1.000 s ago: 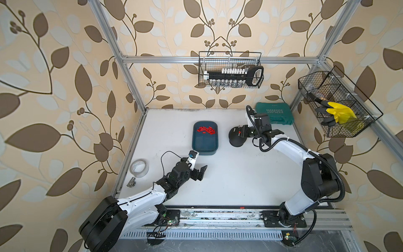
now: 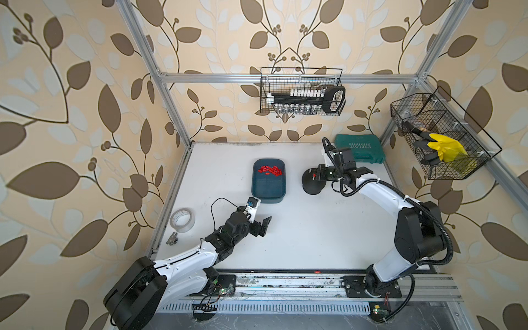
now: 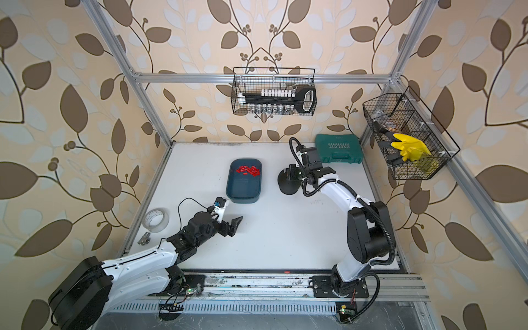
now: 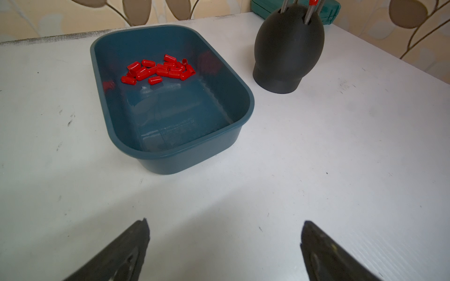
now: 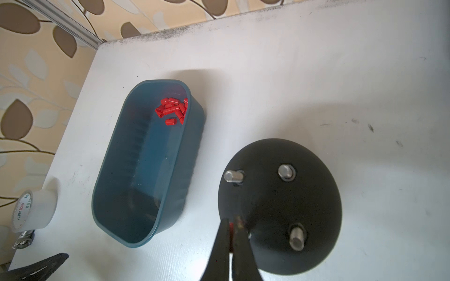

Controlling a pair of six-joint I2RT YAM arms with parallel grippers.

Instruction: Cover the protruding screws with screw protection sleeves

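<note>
A black domed stand carries upright metal screws, three showing bare tops in the right wrist view. A red sleeve sits on another, partly hidden by my right gripper, which is shut over that screw at the stand's near side; whether its fingertips grip the sleeve is unclear. Several loose red sleeves lie at the far end of a blue tray left of the stand. My left gripper stands open and empty, low in front of the tray.
A green case lies at the back right, beside my right arm. A tape roll and a small metal part lie at the left edge. Wire baskets hang on the frame above. The front middle of the table is clear.
The black stand has shifted slightly right and toward the front, with my right gripper moving slightly along with it. The left arm has not moved.
</note>
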